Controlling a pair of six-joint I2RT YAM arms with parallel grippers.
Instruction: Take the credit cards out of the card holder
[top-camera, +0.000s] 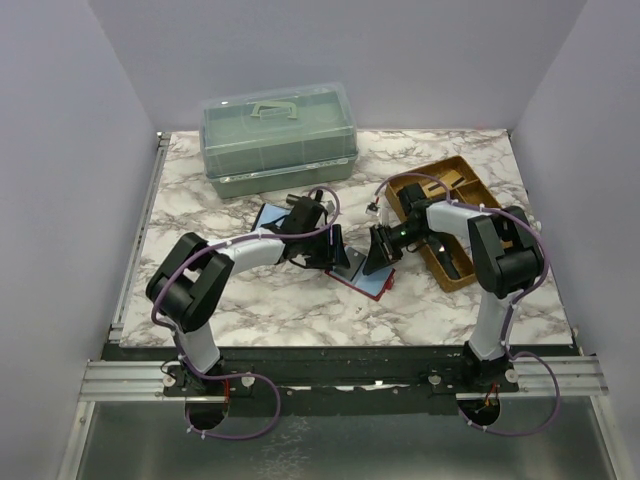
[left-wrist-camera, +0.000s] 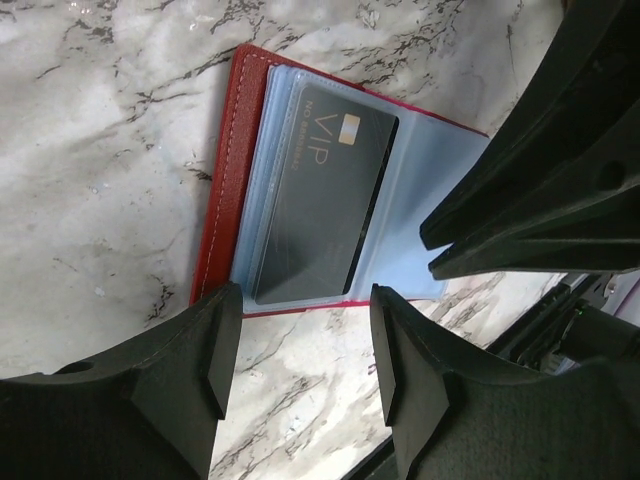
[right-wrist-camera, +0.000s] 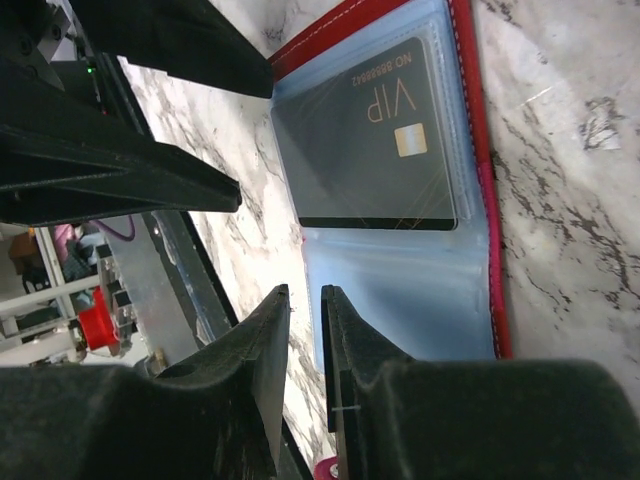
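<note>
The open card holder (top-camera: 372, 278), red outside with pale blue pockets, lies on the marble surface between my grippers. A dark grey VIP card sits in one of its pockets, also seen as the card (right-wrist-camera: 365, 150) in the right wrist view. My left gripper is open just over the holder's edge by the card end, nothing between its fingers. My right gripper is part open with a narrow gap, over the other half of the holder, holding nothing visible.
A green lidded box (top-camera: 278, 150) stands at the back. A divided brown tray (top-camera: 450, 175) with items sits to the right. A blue object (top-camera: 265, 215) lies partly hidden behind the left arm. The front left surface is clear.
</note>
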